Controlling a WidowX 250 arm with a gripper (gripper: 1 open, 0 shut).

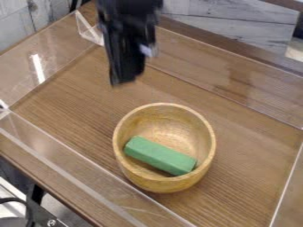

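Note:
A round tan bowl point(165, 180) stands on the lower middle of the wooden surface, with a green block point(159, 156) lying inside it. The dark arm with my gripper point(142, 62) is high in the upper middle of the camera view, above and behind the bowl, well apart from it. It is blurred, so I cannot tell whether it is open or shut or holds anything.
The wooden surface point(243, 133) is clear to the right of and behind the bowl. A pale wall runs along the back. A clear edge and a dark cable are at the lower left.

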